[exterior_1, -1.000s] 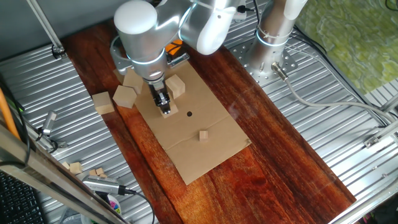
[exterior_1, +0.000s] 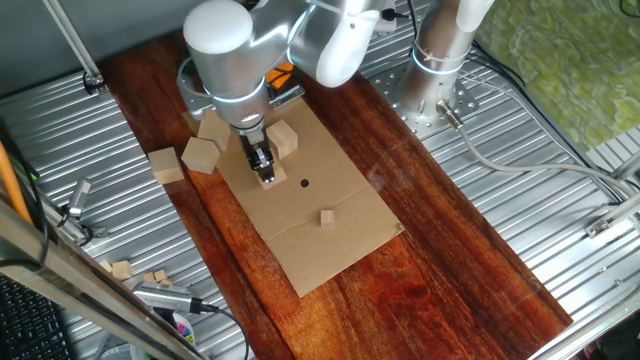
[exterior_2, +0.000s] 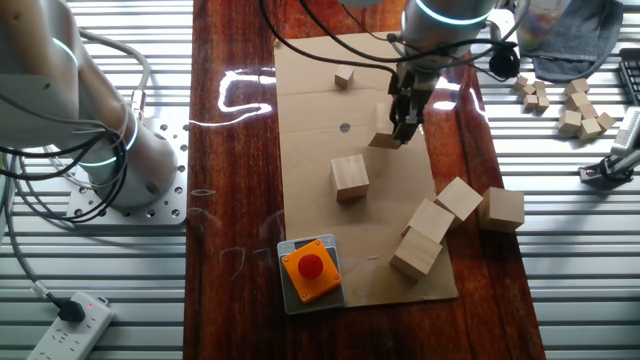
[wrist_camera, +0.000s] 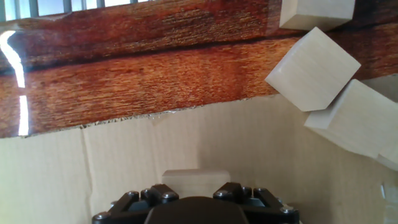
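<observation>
My gripper (exterior_1: 266, 178) points down over the cardboard sheet (exterior_1: 330, 245), right at a pale wooden block (exterior_1: 278, 175). In the wrist view the black fingertips (wrist_camera: 165, 195) stand apart, and the block (wrist_camera: 196, 180) shows just beyond and between them, its near part hidden. Whether the fingers press on it or only stand around it, I cannot tell. From the second exterior view, the block (exterior_2: 384, 138) appears low, beside the gripper (exterior_2: 403, 132). A larger wooden block (exterior_2: 350, 177) and a small cube (exterior_2: 344, 77) also sit on the cardboard.
Several large wooden blocks cluster at the cardboard's edge, among them one cube (wrist_camera: 314, 70) close to another block (wrist_camera: 357, 118). An orange box with a red button (exterior_2: 311, 266) sits on the cardboard's corner. Bare dark wood (exterior_1: 440, 275) lies free beyond the sheet.
</observation>
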